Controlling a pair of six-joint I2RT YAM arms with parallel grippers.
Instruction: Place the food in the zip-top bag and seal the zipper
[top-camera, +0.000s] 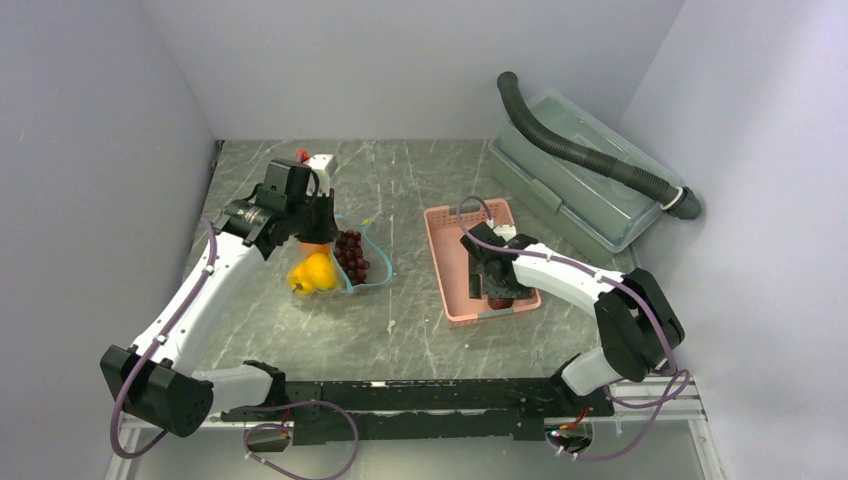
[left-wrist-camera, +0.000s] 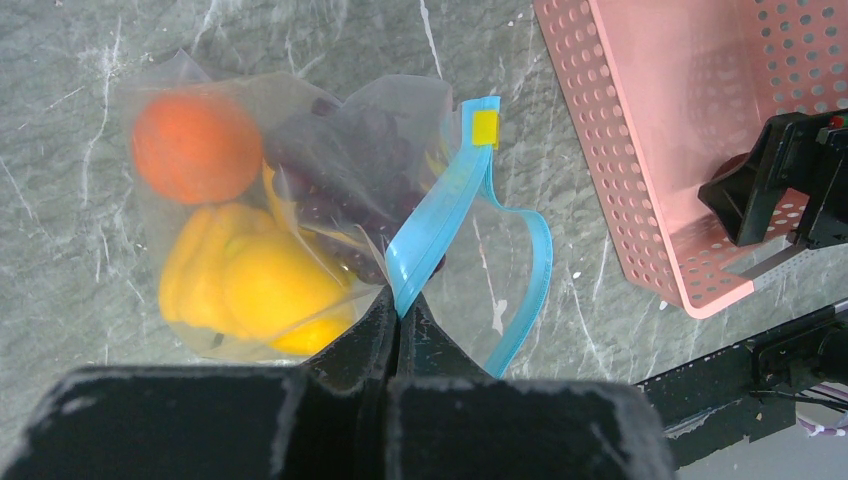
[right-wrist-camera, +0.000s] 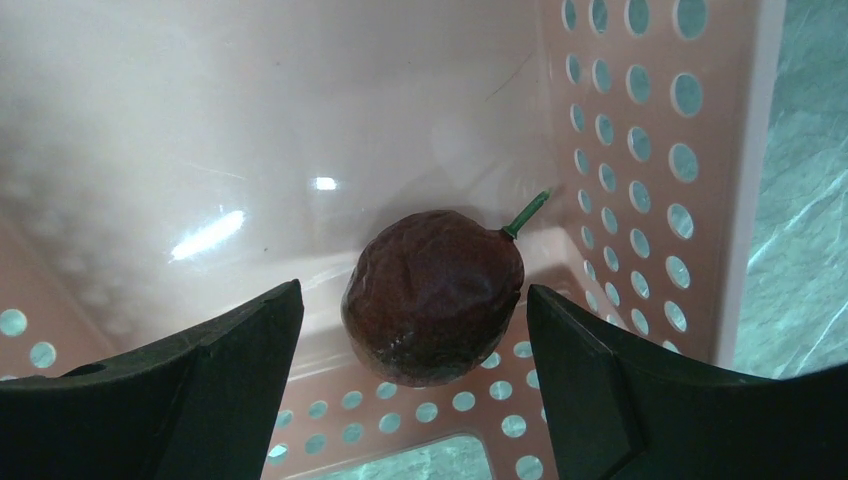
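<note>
A clear bag with a blue zip edge (left-wrist-camera: 432, 235) and a yellow slider (left-wrist-camera: 485, 128) lies at the left of the table, its mouth spread apart. Inside it are an orange (left-wrist-camera: 196, 147), a yellow pepper (left-wrist-camera: 255, 275) and dark red grapes (top-camera: 351, 258). My left gripper is shut on the bag's blue edge. A dark red, wrinkled round fruit with a green stem (right-wrist-camera: 435, 298) sits in a corner of the pink basket (top-camera: 447, 268). Above it, my right gripper is open, its fingers on either side of the fruit with gaps showing.
The basket's perforated walls (right-wrist-camera: 655, 150) rise close to the right gripper. A lidded, translucent green bin (top-camera: 575, 180) with a black hose (top-camera: 575, 150) across it stands at the back right. Bare grey table (top-camera: 400, 340) separates bag and basket.
</note>
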